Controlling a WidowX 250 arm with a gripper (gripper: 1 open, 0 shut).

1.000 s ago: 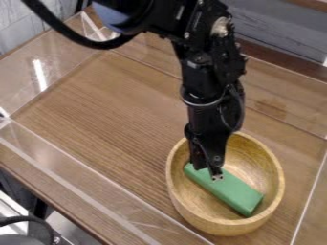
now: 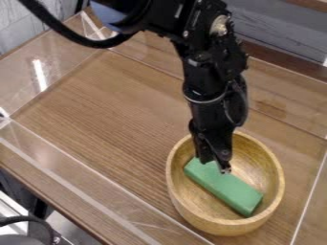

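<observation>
A yellowish bowl point(image 2: 228, 220) sits on the wooden table at the lower right, holding a green block point(image 2: 227, 189) that lies diagonally inside it. The black gripper point(image 2: 212, 159) points down over the back left part of the bowl, just above the upper end of the block. Its fingers look close together, with nothing visible held between them.
The wooden table point(image 2: 96, 115) is clear to the left and behind. A clear plastic edge runs along its left side, with dark cables at the lower left. A raised ledge runs along the back right.
The gripper has shifted slightly up from the block and its wrist has turned a little. The bowl and green block look unmoved.
</observation>
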